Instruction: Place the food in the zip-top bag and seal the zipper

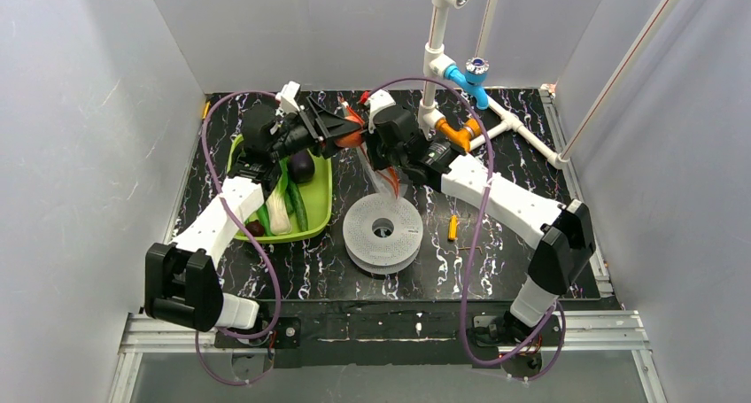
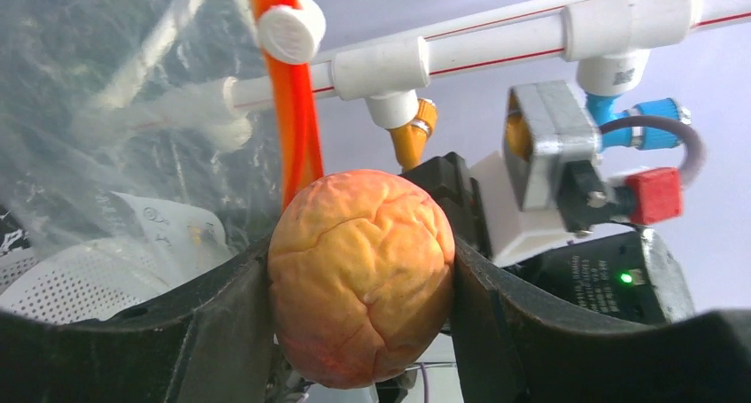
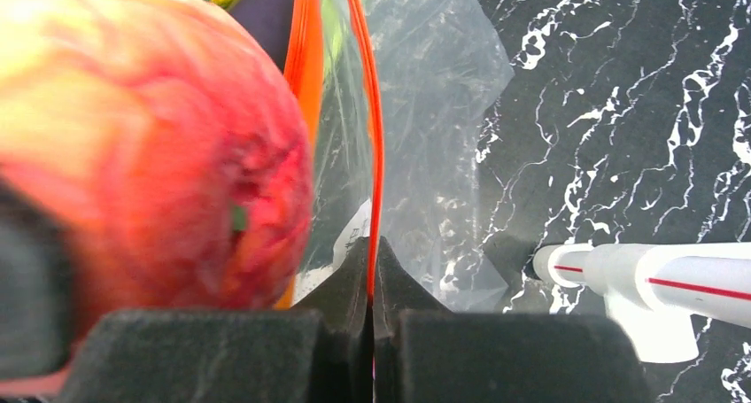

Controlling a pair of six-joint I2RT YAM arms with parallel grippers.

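Note:
A round orange-red tomato-like piece of food (image 2: 361,279) is pinched between the fingers of my left gripper (image 1: 349,134), which is shut on it. In the right wrist view the same tomato (image 3: 168,146) looms large at the left, close beside the bag's orange edge. The clear zip top bag (image 3: 425,128) hangs with its orange zipper edge (image 3: 376,146) running down into my right gripper; its fingers are shut on that edge. From above, the tomato hides part of the bag's top, and whether it is over the opening I cannot tell.
A green bin (image 1: 321,210) with an eggplant (image 1: 301,166) and other vegetables stands at the left. The bag's lower end is by a grey spool (image 1: 363,235). White pipes (image 1: 531,142) stand behind the right arm; a yellow tool (image 1: 452,228) lies on the table.

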